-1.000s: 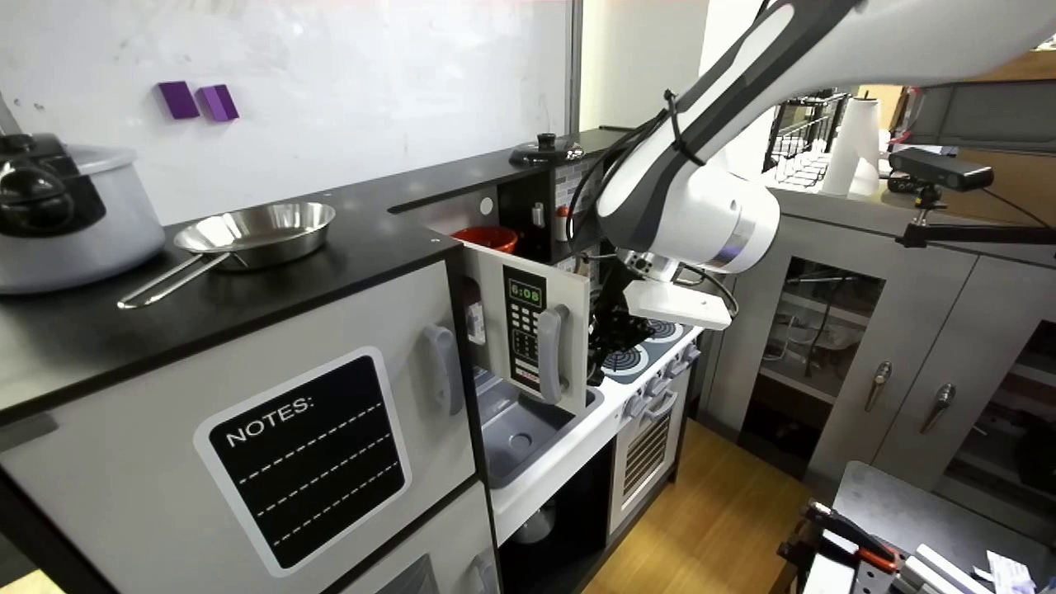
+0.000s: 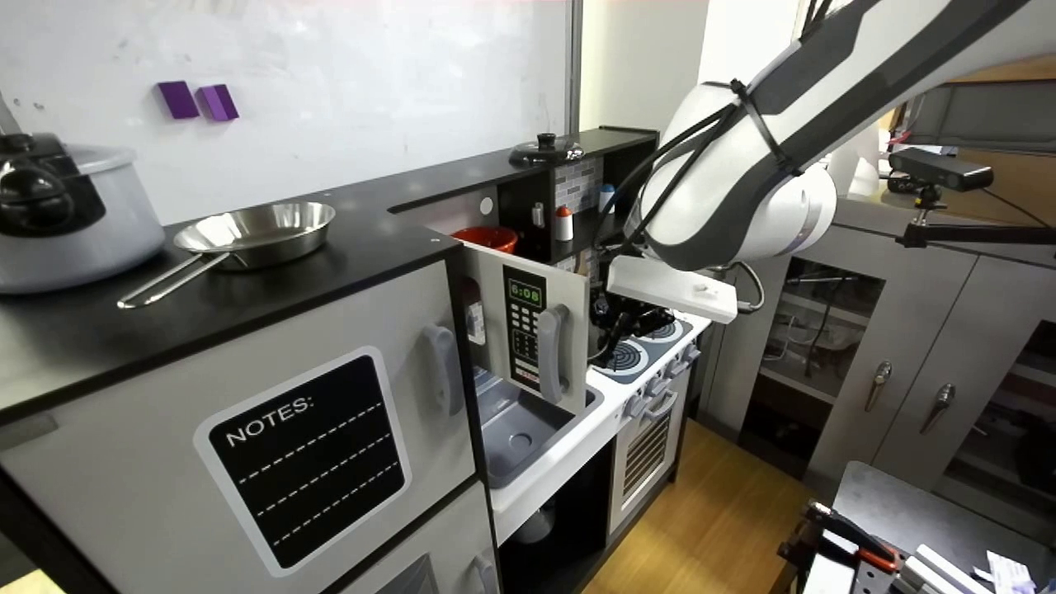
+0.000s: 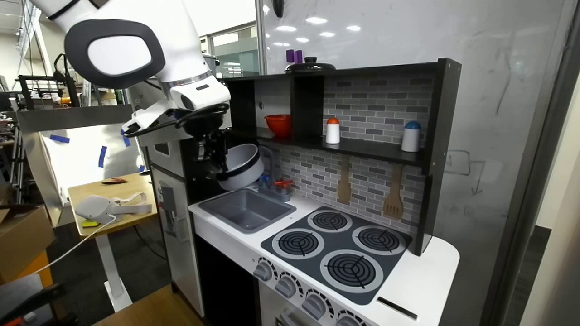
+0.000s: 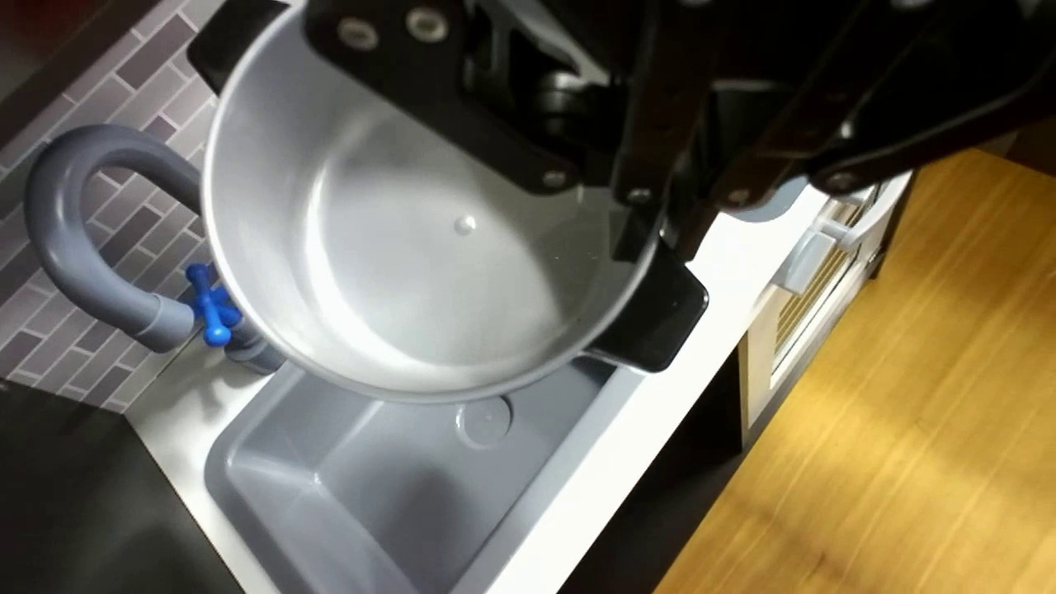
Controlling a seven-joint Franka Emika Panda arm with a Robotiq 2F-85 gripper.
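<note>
A grey pot (image 4: 426,228) with black side handles hangs above the sink (image 4: 396,495), tilted, its empty inside facing the wrist camera. My gripper is shut on the pot's rim beside one black handle (image 4: 658,312). From the other side, the pot (image 3: 243,176) shows in exterior view 2, over the back left of the sink, with my gripper (image 3: 220,168) at its left. In exterior view 1 the open microwave door (image 2: 525,327) hides the pot and my fingertips.
Close to the pot are the grey faucet (image 4: 89,218) and blue tap (image 4: 211,305). The stove top (image 3: 337,252) is bare. Above it, a shelf (image 3: 369,149) holds a red bowl (image 3: 278,125) and two shakers. A steel pan (image 2: 262,233) sits on the upper counter.
In exterior view 1 the arm's wrist has shifted right and tilted. The gripper's body has risen slightly. The microwave door has stayed open in the same place.
</note>
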